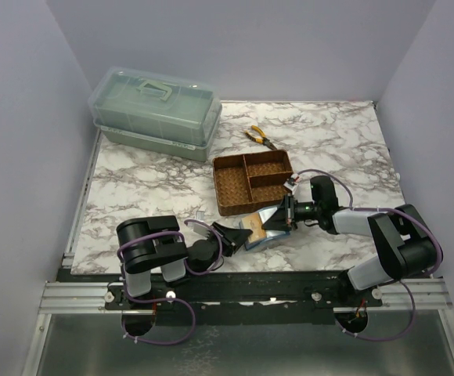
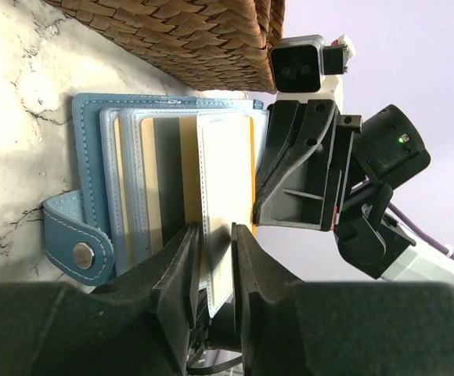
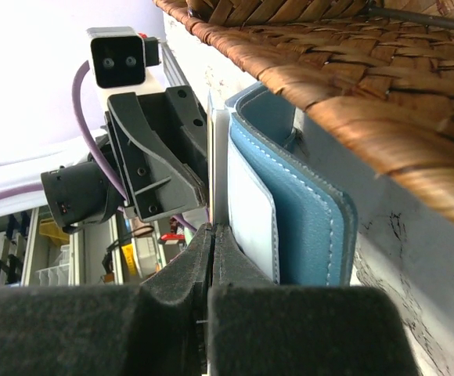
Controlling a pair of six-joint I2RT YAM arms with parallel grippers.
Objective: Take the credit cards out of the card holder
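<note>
A blue card holder (image 2: 88,172) with a snap strap stands at the table's front, cards (image 2: 217,164) fanned in its sleeves. In the top view it lies between my grippers. My left gripper (image 1: 243,234) has its fingertips at a pale card's edge, part open, the card's edge between them in the left wrist view. My right gripper (image 1: 284,217) is at the holder's other end, fingers closed beside the card edges in the right wrist view; whether anything thin is between them is hard to see.
A woven divided basket (image 1: 232,184) sits directly behind the holder, very close. Pliers (image 1: 260,137) lie behind it, and a green lidded box (image 1: 153,113) stands at back left. The right back of the table is clear.
</note>
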